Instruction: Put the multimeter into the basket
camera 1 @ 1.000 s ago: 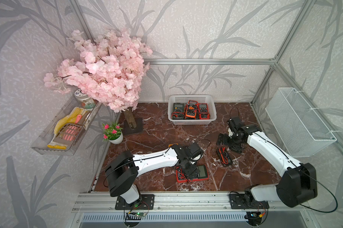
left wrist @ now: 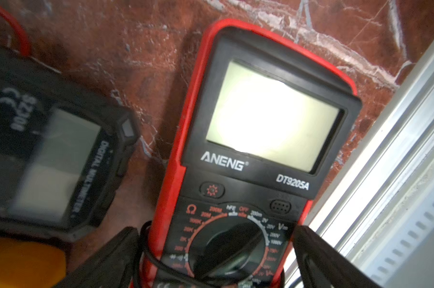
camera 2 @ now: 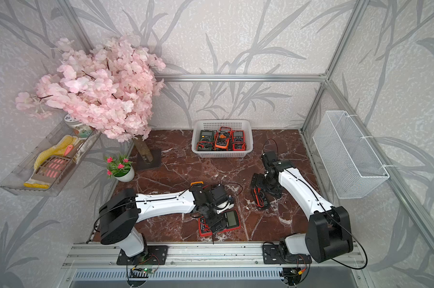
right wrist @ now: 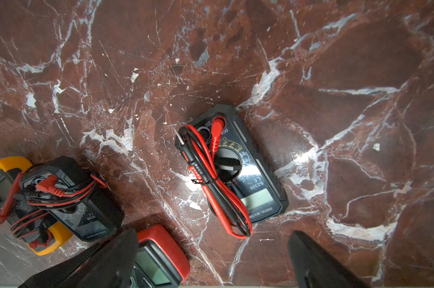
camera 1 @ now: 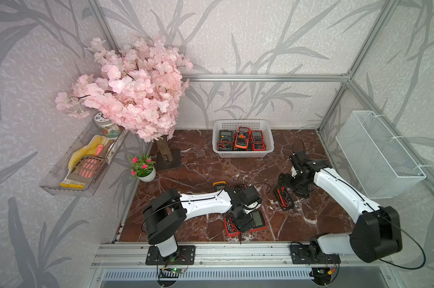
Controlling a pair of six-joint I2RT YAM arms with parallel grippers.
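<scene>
My left gripper is open over a red-edged ANENG multimeter (left wrist: 269, 115), its fingers either side of the dial end. A black multimeter (left wrist: 48, 158) and a yellow one (right wrist: 56, 237) lie beside it. My right gripper hangs open above another black multimeter (right wrist: 257, 182) with red and black leads wrapped on it. At the back stands a white basket (camera 1: 243, 153) holding several multimeters.
A potted flower (camera 1: 147, 175) and a blossom tree (camera 1: 130, 96) stand at the left. Wall-hung baskets (camera 1: 380, 158) flank the table. The middle before the basket is clear.
My left arm has shifted slightly right and toward the front edge. The red multimeter has moved slightly toward that edge with it. The right gripper has moved very slightly.
</scene>
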